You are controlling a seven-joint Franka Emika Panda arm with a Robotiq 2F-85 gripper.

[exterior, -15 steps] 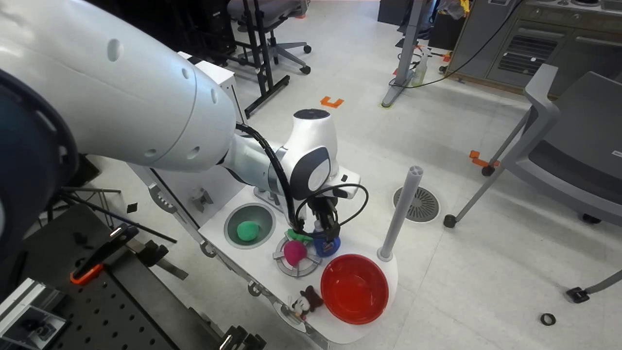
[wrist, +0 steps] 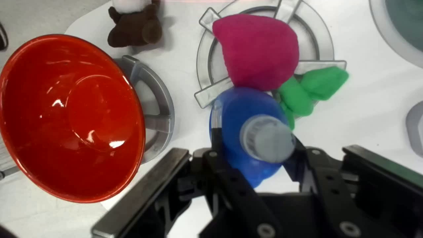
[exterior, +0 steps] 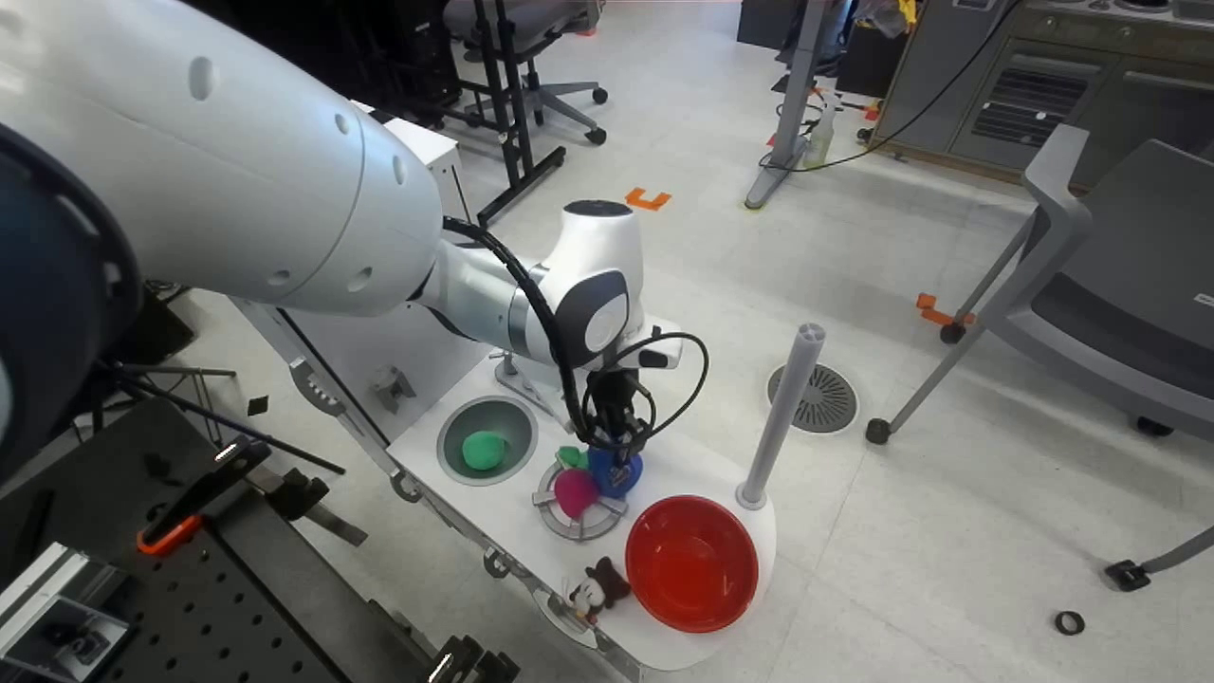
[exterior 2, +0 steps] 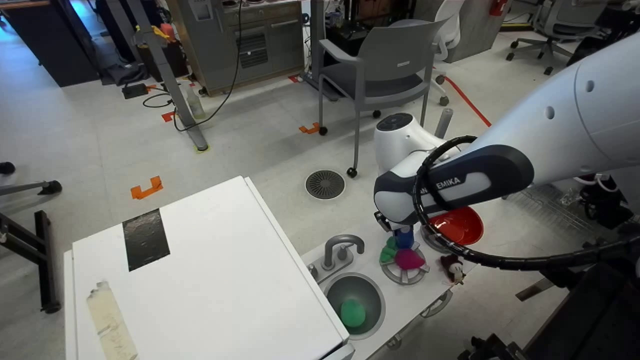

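In the wrist view a blue bottle (wrist: 248, 109) with a pale, translucent cap (wrist: 271, 139) stands between the fingers of my gripper, which is shut on it. The same blue bottle (exterior: 616, 470) shows below the gripper in exterior view 1, beside the stove ring. Against it, or very close, lies a magenta plush piece (wrist: 259, 51) on the grey burner ring (wrist: 325, 43). Green plush leaves (wrist: 297, 97) stick out beside both. Whether the bottle's base touches the counter cannot be made out.
A red bowl (exterior: 691, 563) sits at the counter's rounded end, near an upright grey post (exterior: 781, 415). A small brown plush toy (exterior: 599, 587) lies at the front edge. The sink (exterior: 452, 429) holds a green round object (exterior: 484, 450), with a faucet (exterior 2: 336, 249) behind.
The arm, with the blue bottle in the gripper, has shifted left and slightly up in exterior view 1, closer to the magenta piece. The bowl and toy have stayed put.
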